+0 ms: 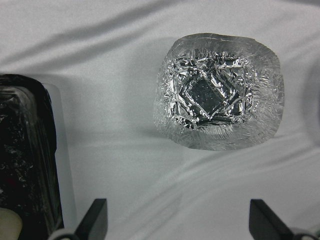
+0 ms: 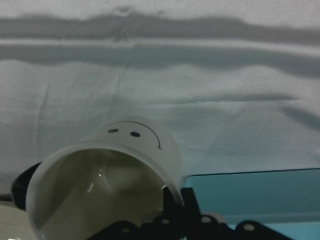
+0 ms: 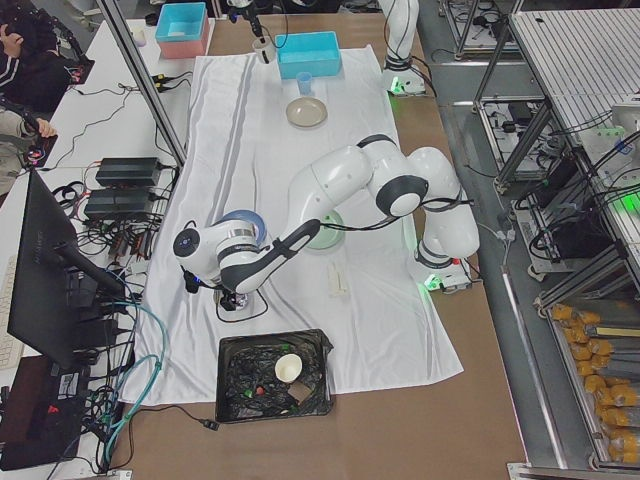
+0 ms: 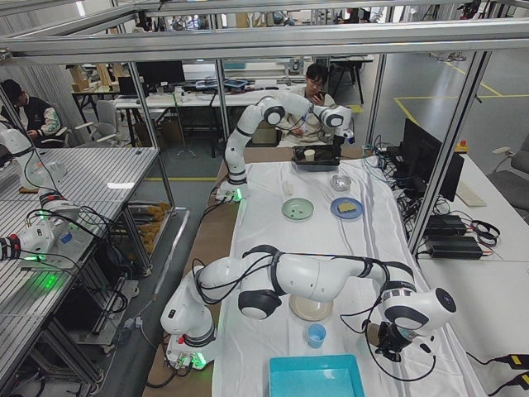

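Observation:
My left gripper stands open above a crumpled silver foil dish (image 1: 217,90) on the white cloth. Beside the dish is a black bin (image 1: 22,150) lined with dark plastic. My right gripper is shut on the rim of a white mug (image 2: 125,140) with a face drawing and dark handle; in the camera left view this mug (image 3: 262,50) is at the top, beside a blue tray (image 3: 308,55).
A blue plate (image 4: 347,208) with a yellow item, a green plate (image 4: 297,208), a beige plate (image 4: 311,311) and a blue cup (image 4: 316,335) stand on the cloth. A cream container (image 3: 289,367) sits in the black bin.

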